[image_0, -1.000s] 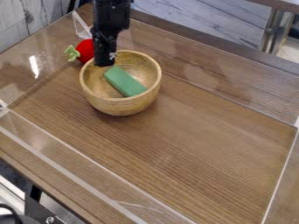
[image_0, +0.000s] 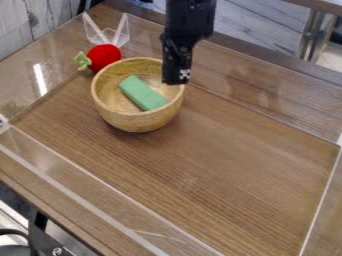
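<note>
My gripper (image_0: 186, 76) hangs above the right rim of the wooden bowl (image_0: 142, 122), its dark fingers shut with nothing visible between them. A green block (image_0: 140, 93) lies inside the bowl. A red object with a green top (image_0: 103, 57), perhaps a toy vegetable, rests on the table behind and left of the bowl.
The wooden table (image_0: 214, 180) is clear to the right and in front of the bowl. A clear plastic V-shaped piece stands at the back left near the wall. A dark round shape sits at the lower left edge.
My gripper has moved right from near the red object to the bowl's right side. Since a second ago the bowl and green block have stayed where they were.
</note>
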